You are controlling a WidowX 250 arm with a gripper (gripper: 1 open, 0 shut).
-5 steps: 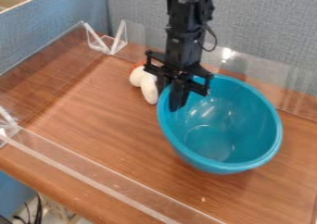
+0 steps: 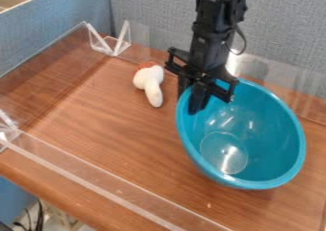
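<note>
The black gripper (image 2: 192, 92) reaches down from the top onto the left rim of a large turquoise bowl (image 2: 277, 149), its fingers around that rim. The bowl sits to the right on the wooden surface, its inside facing up. A white mushroom-like toy (image 2: 152, 83) with a red-orange patch lies left of the gripper. Whether the fingers are closed tight on the rim is hard to make out.
A clear plastic bracket (image 2: 111, 42) stands at the back left, and another clear piece is at the left edge. Blue and grey padded walls border the wooden table (image 2: 83, 120). The left half of the table is mostly clear.
The bowl and the gripper have shifted a little to the right, with the fingers staying at the bowl's left rim. The white toy looks unmoved.
</note>
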